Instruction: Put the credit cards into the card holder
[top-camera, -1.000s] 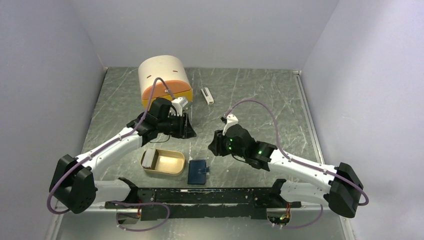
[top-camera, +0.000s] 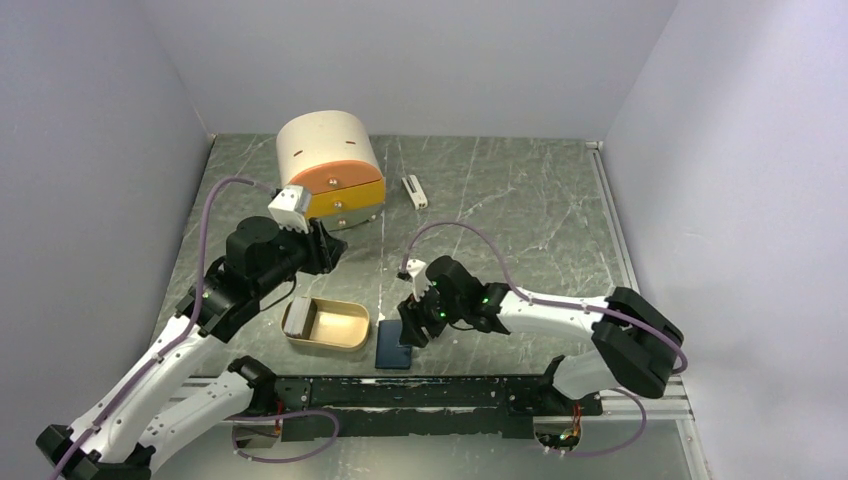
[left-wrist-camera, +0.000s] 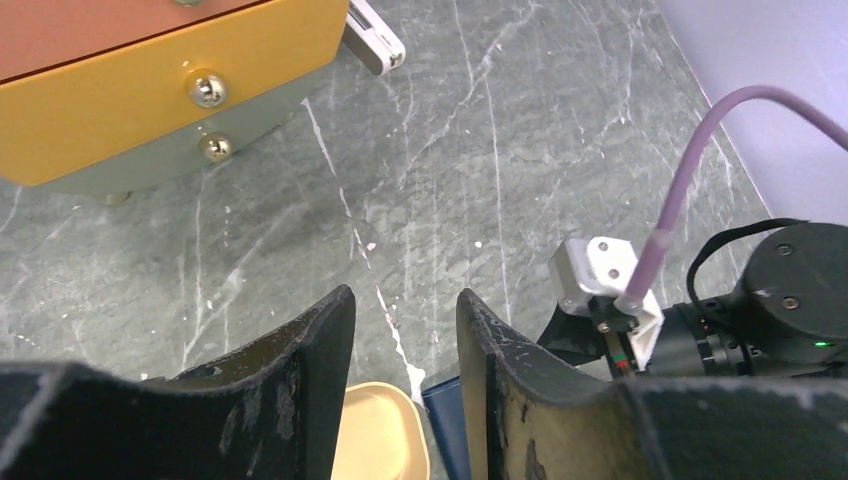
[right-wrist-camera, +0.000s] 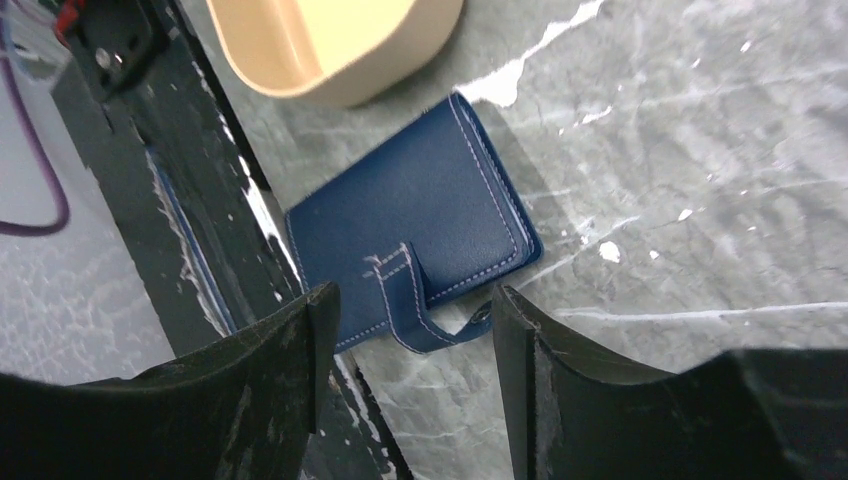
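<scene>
A dark blue card holder (top-camera: 393, 352) with a strap lies flat on the table, seen closely in the right wrist view (right-wrist-camera: 400, 200). My right gripper (top-camera: 418, 330) hangs just over it, open, its fingertips either side of the strap. Left of the holder, a beige tray (top-camera: 340, 326) holds a stack of pale cards (top-camera: 297, 318). My left gripper (top-camera: 325, 250) is raised above and behind the tray, with a gap between its fingers and nothing in it, as the left wrist view shows.
A rounded cabinet (top-camera: 325, 150) with orange and yellow drawers stands at the back left, a small white bar (top-camera: 415, 192) beside it. The right and middle of the table are clear. Grey walls bound three sides.
My left gripper has moved left and up. My right gripper has moved down and toward the front, onto the holder.
</scene>
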